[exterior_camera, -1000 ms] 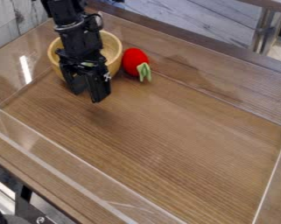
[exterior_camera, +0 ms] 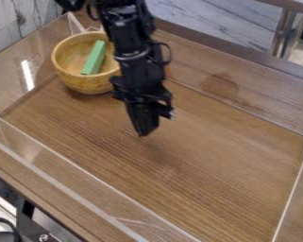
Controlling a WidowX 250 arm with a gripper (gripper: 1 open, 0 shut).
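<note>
My gripper (exterior_camera: pixel 148 127) hangs over the middle of the wooden table (exterior_camera: pixel 179 189), its black arm reaching down from the top of the view. It is shut, with nothing visible between its fingers. A yellow bowl (exterior_camera: pixel 73 59) sits at the back left with a green object (exterior_camera: pixel 94 59) in it, partly behind the arm. Only a small bit of red shows behind the arm, right of the bowl.
The table is clear to the right and in front. Walls or raised edges border it at the back left and at the upper right. A dark cable lies at the lower left corner.
The gripper and arm have moved right, away from in front of the bowl, and now hide most of the red object with the green top. The green object in the bowl has come into sight.
</note>
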